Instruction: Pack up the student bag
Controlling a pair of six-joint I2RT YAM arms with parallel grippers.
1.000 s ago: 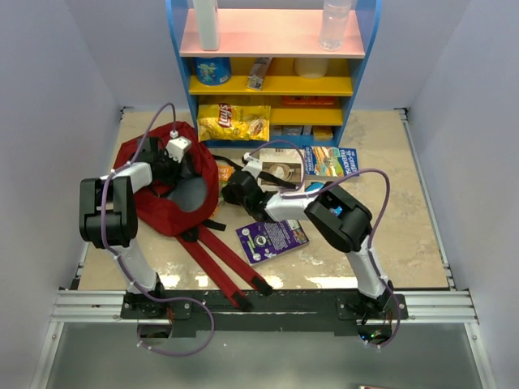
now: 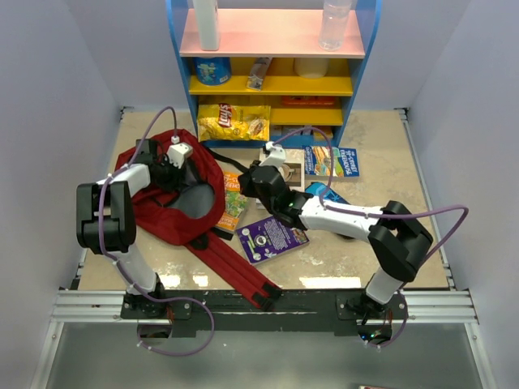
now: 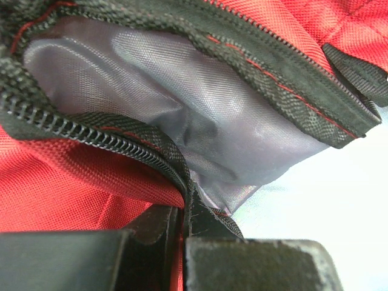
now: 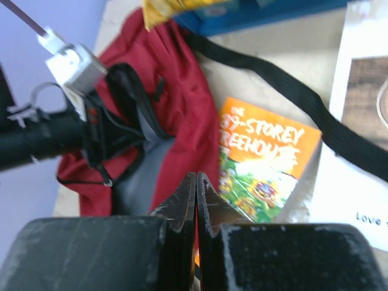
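Observation:
The red student bag (image 2: 166, 212) lies open at the left, its grey lining (image 3: 200, 103) showing. My left gripper is shut on the zipper edge of its opening. Just right of the bag the orange Treehouse book (image 4: 259, 160) lies flat on the table, partly tucked by the bag's side. My right gripper is raised over this area, shut with nothing between its fingertips, and the book lies outside them. A purple book (image 2: 272, 239) rests in front of the right arm.
A black strap (image 4: 267, 73) runs from the bag across the table. Behind stand a white box-like item (image 2: 292, 166), blue books (image 2: 332, 162) and the shelf (image 2: 276, 85) with a yellow chip bag (image 2: 233, 121). Red straps (image 2: 235, 267) trail toward the front edge.
The fingers of my right gripper closed without catching the orange Treehouse book beside the red bag. My right gripper has risen away from the orange book. The book has shifted right and now lies flat. The left gripper keeps its hold.

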